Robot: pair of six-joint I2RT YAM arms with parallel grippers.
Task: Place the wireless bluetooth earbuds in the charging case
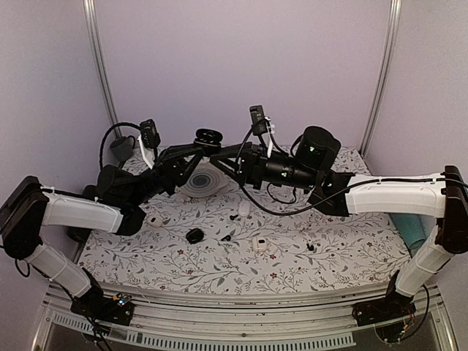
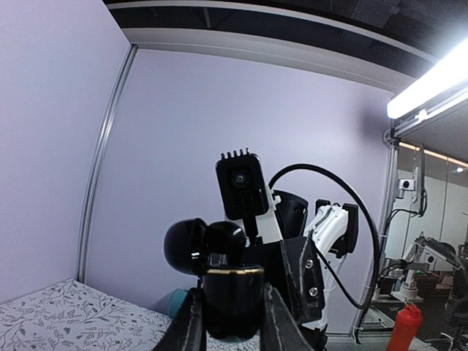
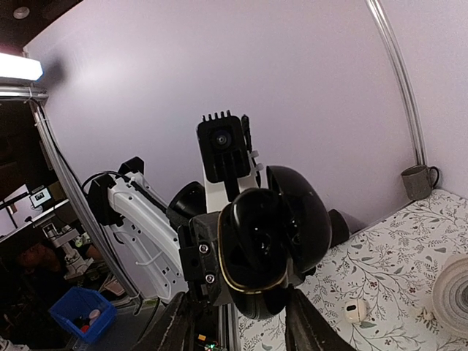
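A glossy black charging case with a gold rim and raised lid is held high above the table's middle. My left gripper is shut on it, as the left wrist view shows with the case between its fingers. My right gripper comes in from the other side, its fingertips at the case; in the right wrist view the case fills the space just beyond the fingers, whose grip is unclear. Small black pieces, possibly earbuds, lie on the table.
On the patterned table lie another black case, white cases and a round mat. A grey mug stands at the back left, a teal roll at the right. The front strip is clear.
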